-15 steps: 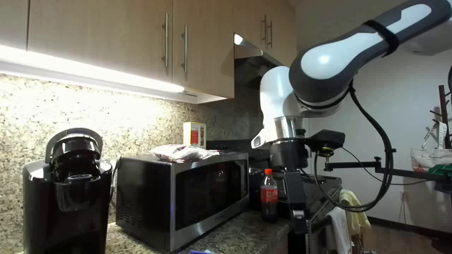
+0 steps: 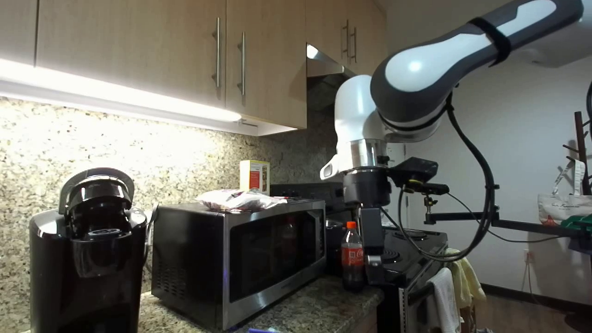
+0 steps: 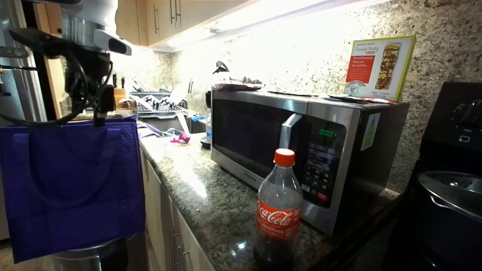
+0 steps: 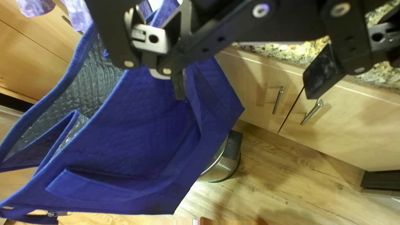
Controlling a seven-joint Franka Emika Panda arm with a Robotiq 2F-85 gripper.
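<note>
A blue-purple insulated bag [image 3: 67, 189] fills the left of exterior view 2, its strap handle [image 3: 104, 156] hanging down the side. From above, the wrist view shows the bag [image 4: 142, 131] with its silvery lining [image 4: 88, 78] exposed. My gripper is open, its two fingers wide apart. One finger [image 4: 179, 84] overlaps the bag's upper side near the strap; whether it touches is unclear. The other fingertip [image 4: 318, 75] appears in front of the cabinets, clear of the bag. Exterior view 1 shows the gripper [image 2: 375, 267] from the side, without the bag.
A Coca-Cola bottle [image 3: 280, 221] stands on the counter [image 3: 180, 176] before the microwave [image 3: 257, 131]. Cabinet doors [image 4: 322, 131] flank the gripper, and a metal bin [image 4: 221, 165] sits below the bag. A coffee maker [image 2: 89, 255] occupies the other counter end.
In exterior view 1, my arm and gripper have moved up and to the left. The gripper now overlaps the bottle's right side there. The counter items look unmoved.
</note>
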